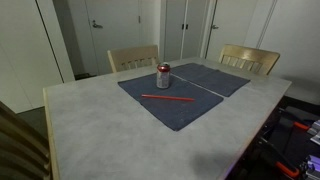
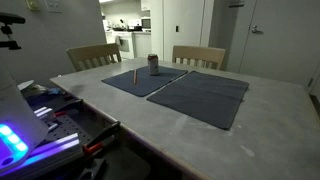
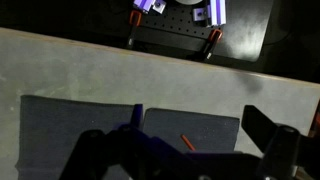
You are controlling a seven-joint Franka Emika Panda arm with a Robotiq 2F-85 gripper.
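My gripper stands open in the wrist view, its two black fingers wide apart and nothing held between them. Below it lies the table [image 3: 60, 70] with dark grey cloths [image 3: 75, 125]. A thin red stick [image 3: 188, 142] shows past the gap between the fingers. In exterior view 1 the same stick [image 1: 167, 98] lies across the nearer cloth [image 1: 185, 115]. An upright red and silver can [image 1: 163, 76] stands behind it on that cloth. Exterior view 2 shows the can [image 2: 153, 64] and stick [image 2: 136, 76] too; the can is not visible in the wrist view.
A second dark cloth [image 2: 200, 97] lies flat beside the first. Wooden chairs [image 1: 134, 58] stand behind the table. Along the robot's side of the table is its mount [image 3: 200, 20] with red-handled clamps [image 3: 211, 40]. The table's left part in exterior view 1 is bare.
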